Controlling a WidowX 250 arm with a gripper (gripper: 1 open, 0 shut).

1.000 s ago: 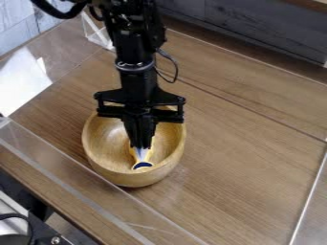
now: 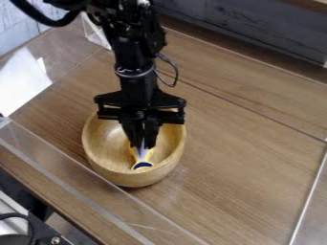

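Note:
A black robot gripper [image 2: 141,139] reaches down into a round wooden bowl [image 2: 102,153] near the front left of the table. Its fingertips are low inside the bowl, just over a small light object with yellow and dark blue parts [image 2: 141,160] that lies on the bowl's floor. The fingers look close together; whether anything is between them is too small to tell, as the gripper hides part of the object.
The wooden table [image 2: 236,144] is clear to the right and behind. A clear panel edge runs along the front left, with a white sheet at the far left and a grey wall at the back.

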